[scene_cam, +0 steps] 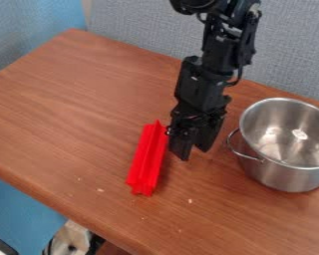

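A black robot arm reaches down from the top of the view, with its gripper low over the wooden table between a red bar-shaped object and a steel pot. The red object lies lengthwise on the table just left of the gripper. The pot, with a wire handle, stands to the right and looks empty. The gripper's fingers point down; they look somewhat apart, with nothing visible held between them.
The table is clear across the left and back. Its near-left edge runs diagonally past the red object, with blue floor beyond. A grey textured wall stands behind the table.
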